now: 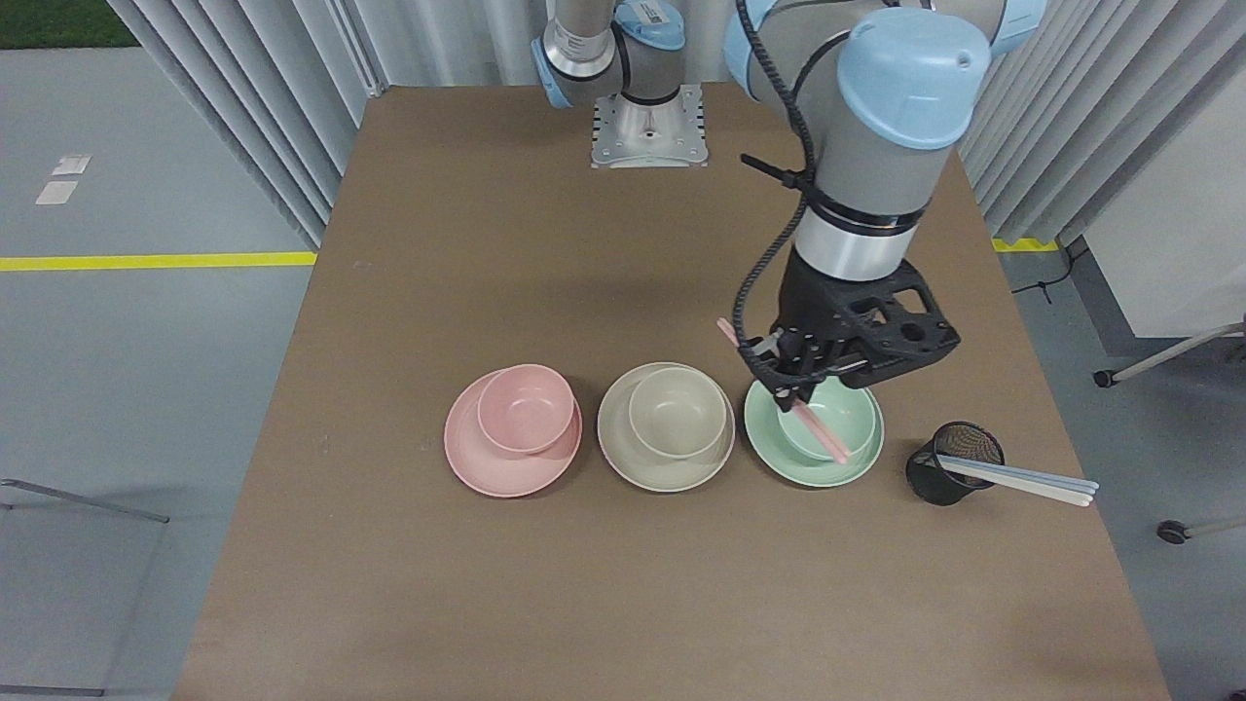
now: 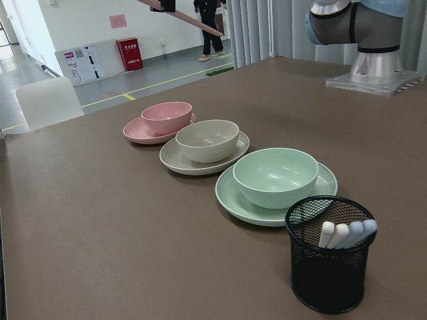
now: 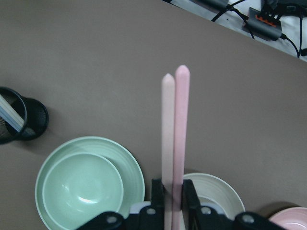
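A pair of pink chopsticks (image 3: 180,124) is held in my gripper, shut on them and high above the green bowl (image 1: 824,432) in the front view; in the left view the chopsticks (image 2: 200,24) show at the top edge. The green bowl sits on a green plate (image 3: 134,177). To its left are a cream bowl (image 1: 677,411) on a cream plate (image 1: 654,467) and a pink bowl (image 1: 525,409) on a pink plate (image 1: 496,469).
A black mesh cup (image 2: 327,280) at the right holds blue and white chopsticks (image 1: 1028,479). The base of my own arm (image 1: 648,134) stands at the back. The table (image 1: 666,584) is clear in front and in the middle behind the dishes.
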